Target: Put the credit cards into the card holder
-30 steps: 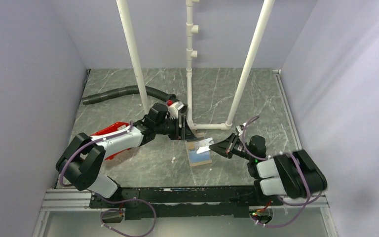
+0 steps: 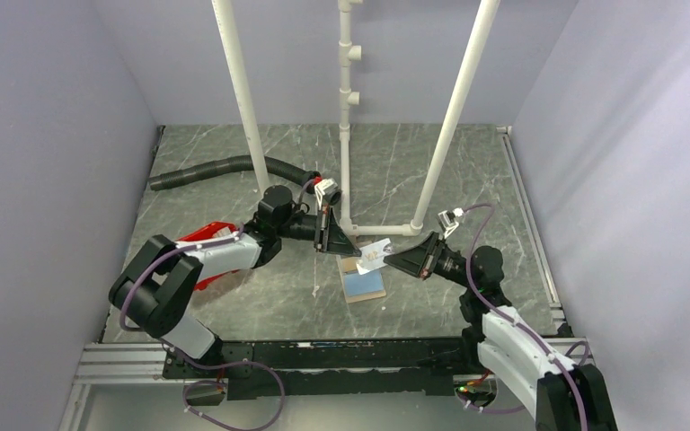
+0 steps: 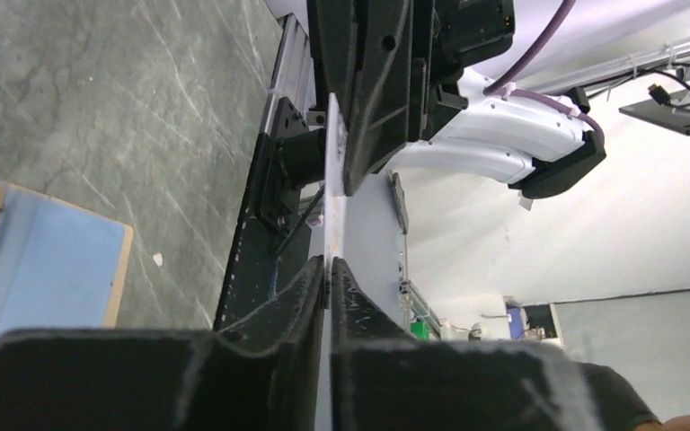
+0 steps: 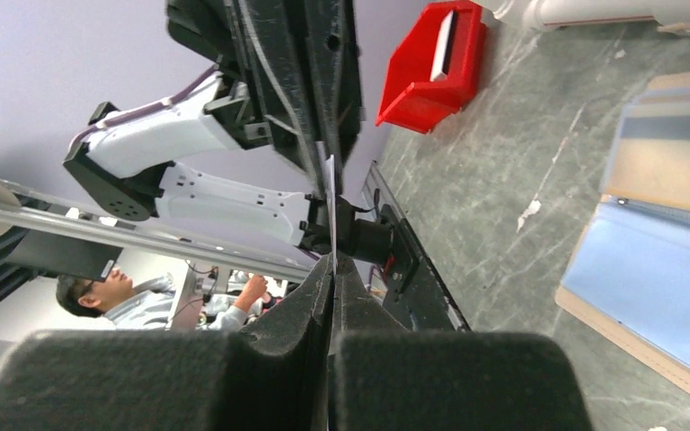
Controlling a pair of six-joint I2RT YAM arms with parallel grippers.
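Observation:
A white card (image 2: 373, 257) is held above the card holder between my two arms. My right gripper (image 2: 387, 259) is shut on its right end; the right wrist view shows the card (image 4: 331, 215) edge-on, rising from the closed fingertips. From the other side, my left gripper (image 2: 358, 254) meets the card's left end. Its fingers are closed, with the card's thin edge (image 3: 334, 224) visible at the tips in the left wrist view. Below lies the flat card holder (image 2: 364, 285), tan with a light blue pocket (image 4: 642, 278).
A red bin (image 4: 431, 67) with a white item inside stands at the left, partly behind my left arm. White pipes (image 2: 386, 230) and a black hose (image 2: 202, 173) lie farther back. Marble floor is free to the right and in front of the holder.
The left gripper has shifted slightly right and forward, onto the card's end. The right arm's elbow has swung toward the front, its gripper turning the card slightly.

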